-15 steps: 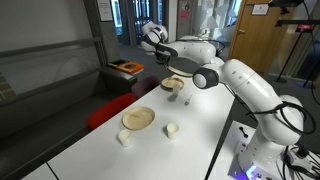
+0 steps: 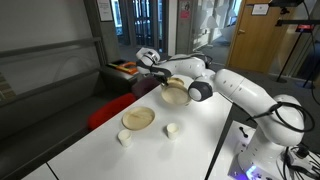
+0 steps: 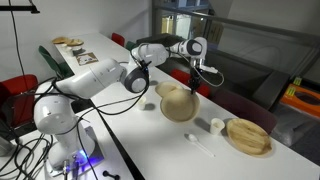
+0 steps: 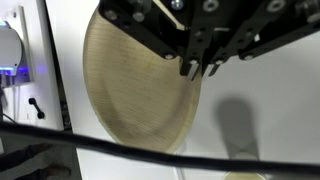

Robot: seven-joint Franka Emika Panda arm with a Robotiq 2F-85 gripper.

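A round tan plate [image 3: 181, 105] hangs tilted above the table, with my gripper [image 3: 193, 87] shut on its rim. In the wrist view the plate's broad face [image 4: 135, 85] fills the left and middle, and the fingertips meet at its right edge. Exterior view 1 shows the held plate [image 2: 175, 95] below the gripper, partly behind the arm. A second tan plate [image 3: 252, 136] lies flat on the white table, apart from the held one.
One white cup [image 3: 217, 126] stands beside the lying plate, and another cup [image 2: 172, 130] stands nearer the arm's base. A pale spoon [image 3: 200, 145] lies in front of the held plate. Red chairs [image 2: 110, 108] line the table's far side. The near table is mostly clear.
The gripper and held plate have moved from the table's far end toward the lying plate, down and left in exterior view 1. The plate now hangs more steeply. The lying plate and cups have stayed put.
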